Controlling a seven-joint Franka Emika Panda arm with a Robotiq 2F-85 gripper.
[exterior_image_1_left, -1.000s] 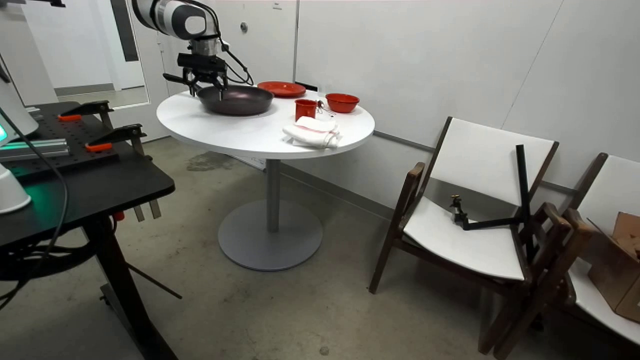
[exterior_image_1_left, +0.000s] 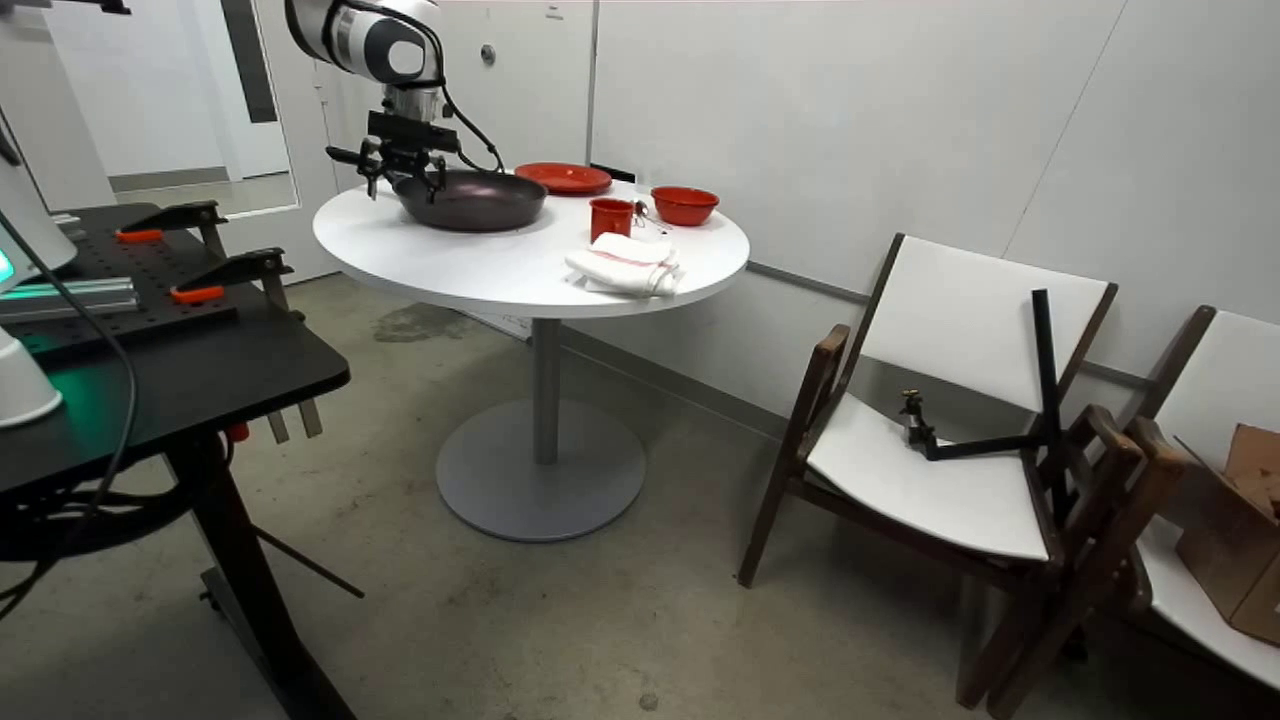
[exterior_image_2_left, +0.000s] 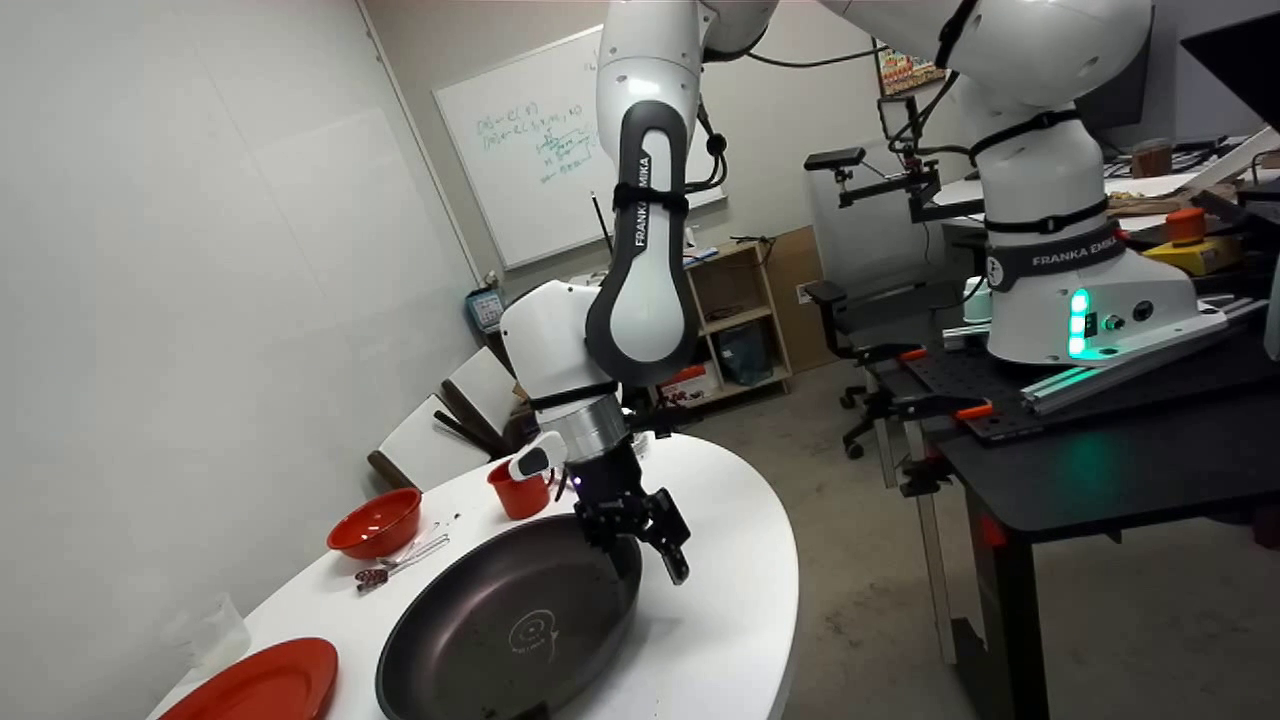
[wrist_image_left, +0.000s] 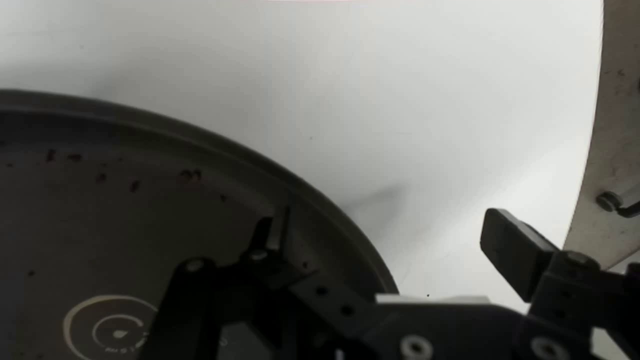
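A large dark pan (exterior_image_2_left: 492, 624) sits on the round white table (exterior_image_2_left: 720, 564). My gripper is open at the pan's edge, its fingers pointing down. In the wrist view one finger (wrist_image_left: 277, 231) shows over the pan's inner side and the other finger (wrist_image_left: 516, 252) over the bare table outside the rim, so the rim runs between them. Nothing is gripped. From the first exterior view the gripper (exterior_image_1_left: 405, 190) appears at the left side of the pan. Whether a finger touches the pan, I cannot tell.
A red plate (exterior_image_1_left: 564, 178), a red cup (exterior_image_1_left: 611, 218), a red bowl (exterior_image_1_left: 685, 205) and a folded white towel (exterior_image_1_left: 626, 264) share the table. A whisk-like utensil (exterior_image_2_left: 402, 562) lies near the bowl. Bare tabletop surrounds the pan's near side.
The arm's wrist has shifted slightly to the right and turned, and the gripper is now angled differently at the pan's left edge. The pan and other tableware have not moved.
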